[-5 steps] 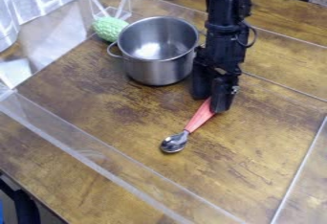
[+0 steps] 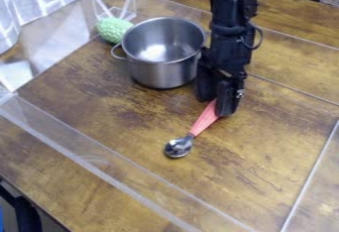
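My black gripper (image 2: 219,93) is low over the wooden table, at the handle end of a spoon (image 2: 205,119) with a pink handle. The spoon's metal bowl points toward the front left. The dark fingers hide the end of the handle, so I cannot tell whether they are closed on it. A steel pot (image 2: 162,53) stands just left of my gripper.
A pale green textured object (image 2: 114,28) lies behind the pot at the back left. Clear plastic edging runs along the table's sides. The front and right of the wooden surface are clear.
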